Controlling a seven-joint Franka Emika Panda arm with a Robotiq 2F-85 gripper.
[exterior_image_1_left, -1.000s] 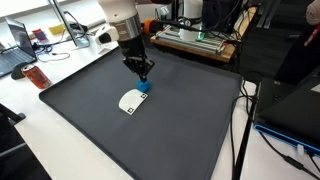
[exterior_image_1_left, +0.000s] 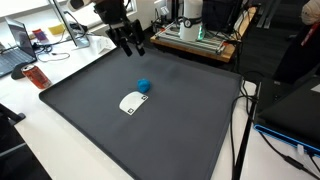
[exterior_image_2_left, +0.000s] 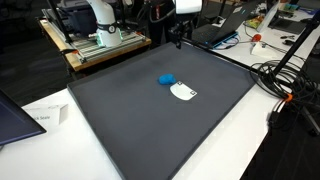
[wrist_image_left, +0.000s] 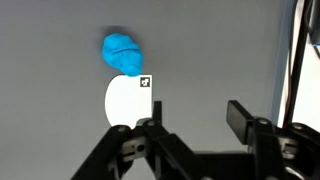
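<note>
On the dark grey board lies a blue lump (exterior_image_1_left: 143, 85), soft-looking and rounded, touching or just overlapping one corner of a flat white card (exterior_image_1_left: 132, 103). In the wrist view, the blue lump (wrist_image_left: 122, 54) rests at the upper left with the white card (wrist_image_left: 128, 101) just below it. My gripper has its two fingers well apart, bare board between them, and both things off to its left. Seen from outside, the gripper (exterior_image_1_left: 129, 50) hangs above the board, up and behind the blue lump, holding nothing.
The grey board (exterior_image_2_left: 140, 120) is otherwise clear in front. A red can (exterior_image_1_left: 37, 76) stands off its left edge. Cables (exterior_image_2_left: 290, 85) run along one side. A wooden stand with white equipment (exterior_image_1_left: 192, 22) sits at the back.
My gripper was down at the blue lump; it has risen and drawn back away from it. The lump and the card stay in place on the board.
</note>
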